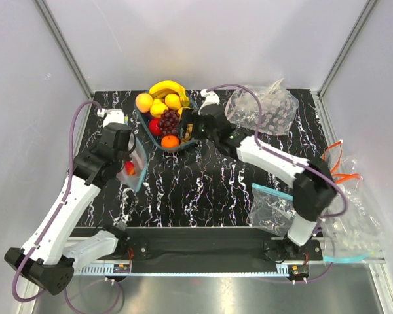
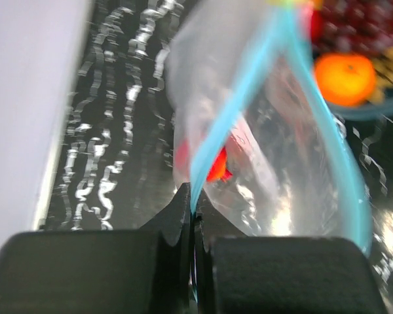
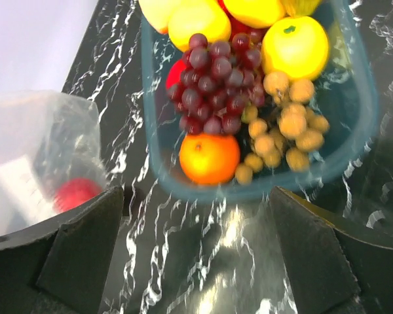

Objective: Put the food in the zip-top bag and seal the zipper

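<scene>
A clear zip top bag (image 2: 275, 176) with a blue zipper rim hangs from my left gripper, which is shut on that rim; the bag's mouth gapes. Inside it lies a red item, blurred through the plastic, seen also as a red patch (image 3: 76, 193) in the right wrist view. A blue-grey basket (image 3: 370, 98) holds red grapes (image 3: 216, 82), an orange (image 3: 209, 159), yellow fruit and small brown potatoes or nuts (image 3: 291, 124). At the basket's right front in the top view, my right gripper (image 1: 191, 123) stands open, nothing between its fingers.
Bananas (image 1: 167, 88) top the basket's back. Another clear bag (image 1: 262, 110) lies at the back right, a blue-edged bag (image 1: 270, 208) at front right, and orange-edged bags (image 1: 347, 203) along the right side. The table's middle is clear.
</scene>
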